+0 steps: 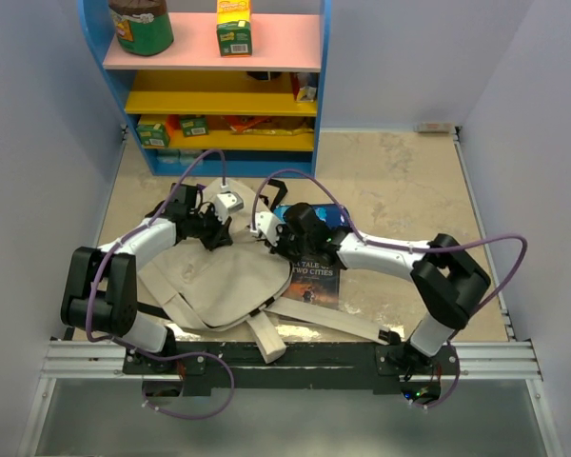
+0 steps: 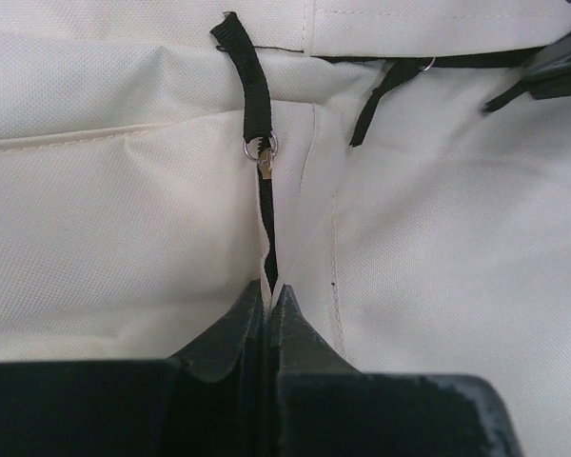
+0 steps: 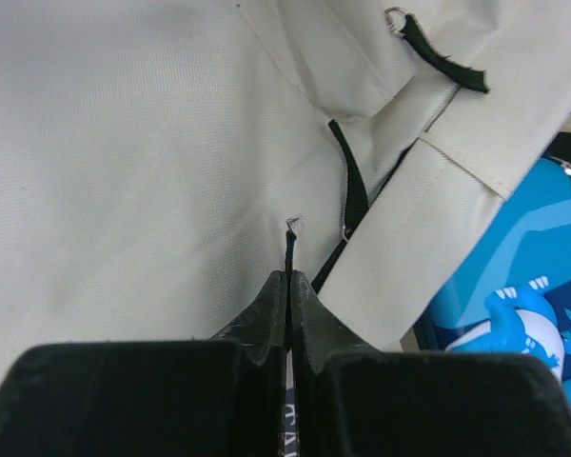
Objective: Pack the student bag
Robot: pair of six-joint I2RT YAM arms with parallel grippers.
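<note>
The off-white bag [image 1: 233, 286] lies flat on the table, its cloth filling most of both wrist views. My left gripper is shut on a fold at the bag's opening, beside a zipper with a black pull tab [image 2: 255, 86] and metal ring. Over the bag's right side, my right gripper is shut, and a zipper's thin black pull tab with a small metal ring sticks up from between its fingertips. Another black tab [image 3: 350, 176] hangs close by on the cloth. The bag's inside is hidden.
Right of the bag lie a dark book [image 1: 314, 284] and a blue case [image 3: 528, 286] with cartoon figures, partly covered by my right arm. A shelf [image 1: 224, 100] with boxes stands behind. The table's right side is otherwise clear.
</note>
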